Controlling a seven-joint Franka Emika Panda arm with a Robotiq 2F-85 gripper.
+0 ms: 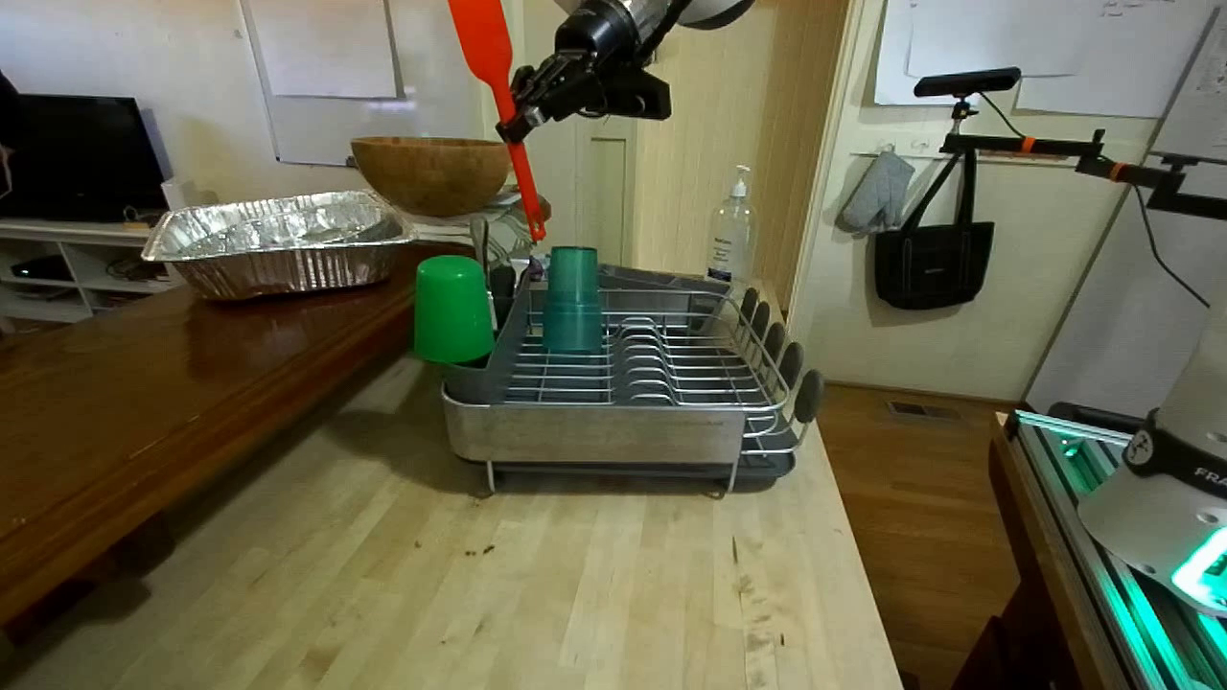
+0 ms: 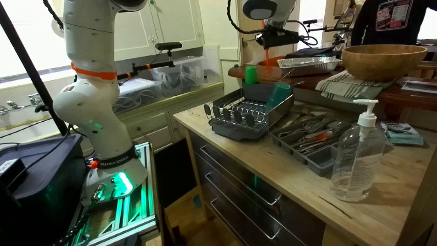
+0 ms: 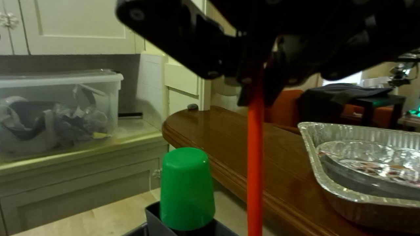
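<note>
A red spatula (image 1: 482, 44) hangs nearly upright in my gripper (image 1: 514, 125), blade up and handle end down. The fingers are shut on its handle (image 3: 256, 157), which runs down the middle of the wrist view. Below is the grey dish rack (image 1: 598, 435); the handle's tip shows just above the rack's back left part in exterior view 1. A green cup (image 1: 451, 310) sits upside down at the rack's left side, and a teal cup (image 1: 572, 301) stands inside on the wires. In exterior view 2 only a thin part of the spatula (image 2: 267, 58) shows under the gripper.
A foil tray (image 1: 276, 243) and a wooden bowl (image 1: 431, 174) stand on the raised brown counter to the left. Behind the rack are a cutlery tray (image 2: 317, 160) and a soap bottle (image 2: 356, 160). The wooden worktop in front is clear.
</note>
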